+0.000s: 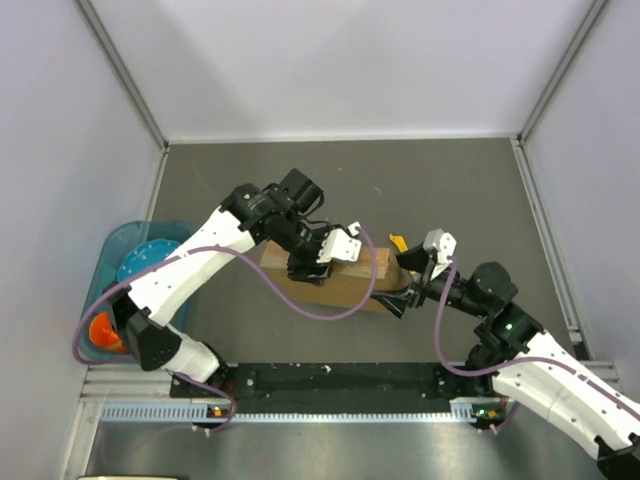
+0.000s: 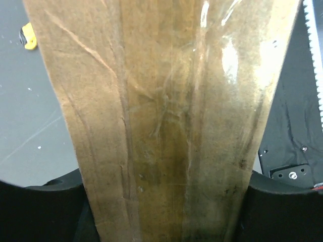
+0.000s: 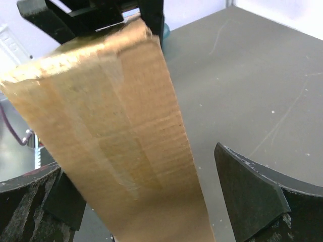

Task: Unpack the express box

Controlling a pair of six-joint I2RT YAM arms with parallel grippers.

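Note:
A long brown cardboard box (image 1: 335, 288) with glossy tape along it is held up crosswise above the middle of the work area. My left gripper (image 1: 322, 260) is shut across it from above, and the left wrist view has the taped face (image 2: 161, 111) filling the space between the black fingers. At the box's right end my right gripper (image 1: 403, 280) stands open. The right wrist view shows the box's end (image 3: 126, 146) between its spread fingers, with a clear gap on the right side; contact on the left side cannot be told.
On the left, a blue-green bin (image 1: 101, 290) holds a blue dotted item (image 1: 148, 258) and an orange item (image 1: 108, 332). A small yellow object (image 1: 399, 243) lies just behind the box's right end. The grey floor behind is clear.

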